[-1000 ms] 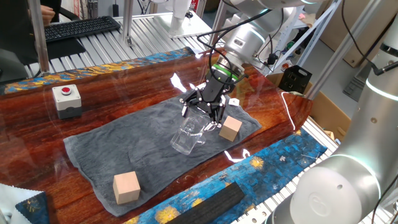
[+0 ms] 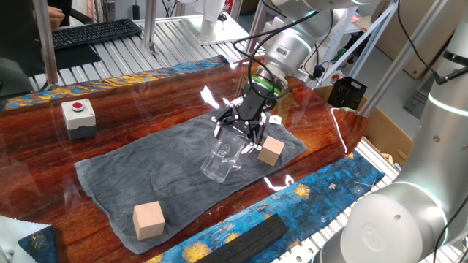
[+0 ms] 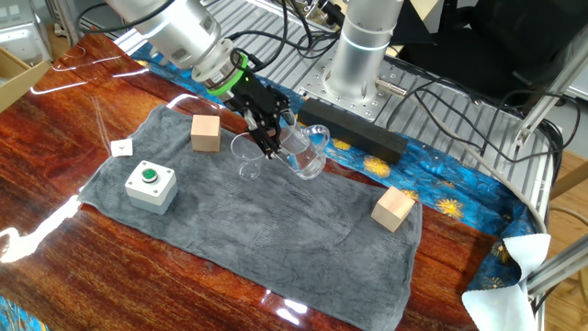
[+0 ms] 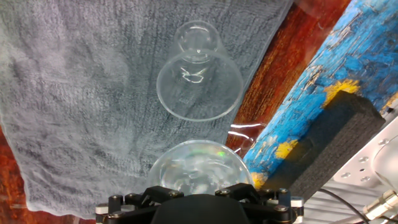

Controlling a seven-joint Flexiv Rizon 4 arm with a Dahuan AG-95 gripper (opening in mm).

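A clear glass mug [image 3: 304, 158] with a side handle leans at a tilt over the grey towel. My gripper [image 3: 267, 133] is shut on it, and the arm slants down from the upper left in exterior view 2. A round glass edge [image 4: 199, 152] shows just ahead of the fingers in the wrist view. Beside the mug stands a clear stemmed glass [image 4: 199, 90], its bowl and round foot seen from above. In exterior view 1 the mug [image 2: 221, 159] hangs below the gripper [image 2: 240, 131]; the stemmed glass is hard to make out there. I cannot tell whether the mug touches the towel.
Wooden cubes stand near the gripper [image 3: 206, 134] and at the towel's other end [image 3: 393, 210]. A green-button box [image 3: 152, 188] and a red-button box [image 2: 78, 118] stand apart. A black bar [image 3: 354, 130] lies on blue cloth. The towel's middle [image 3: 266, 225] is clear.
Hardly anything differs. The arm and the mug have shifted very slightly at most; the cubes and the button box are unmoved.
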